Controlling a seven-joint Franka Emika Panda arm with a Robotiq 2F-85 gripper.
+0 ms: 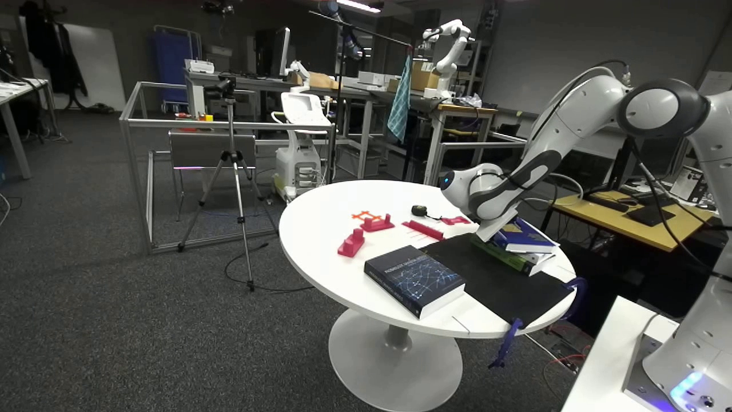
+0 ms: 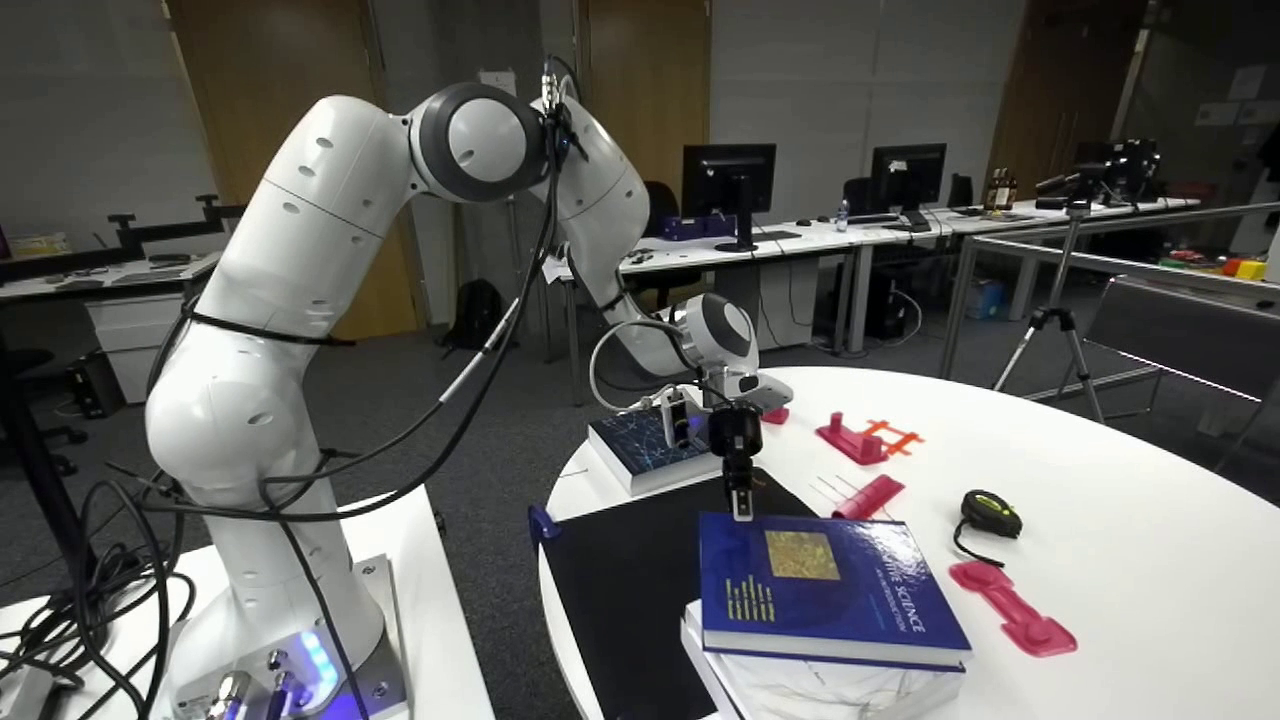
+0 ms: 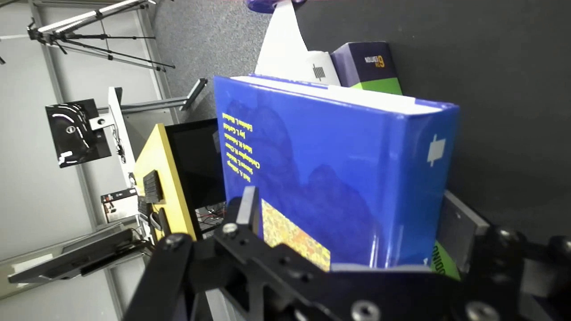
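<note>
A blue hardback [image 2: 828, 588] lies on top of a green book [image 1: 504, 255], its dark and green spine showing under it in the wrist view. My gripper stands open around the blue book's spine side: one finger [image 3: 247, 206] is over the cover, the other finger [image 3: 461, 230] is beside the spine, near the green book. Whether either finger touches a book, I cannot tell. From the second exterior view the gripper [image 2: 741, 498] reaches the blue book's edge. A dark book [image 1: 415, 278] with a blue network pattern lies apart on the table.
A black mat [image 1: 518, 285] lies under the stack, clamped at the table edge by purple clips [image 1: 506, 343]. Several red plastic parts [image 2: 1014, 606] and a tape measure [image 2: 991, 514] are scattered on the white round table [image 1: 322, 220]. Its far left side is clear.
</note>
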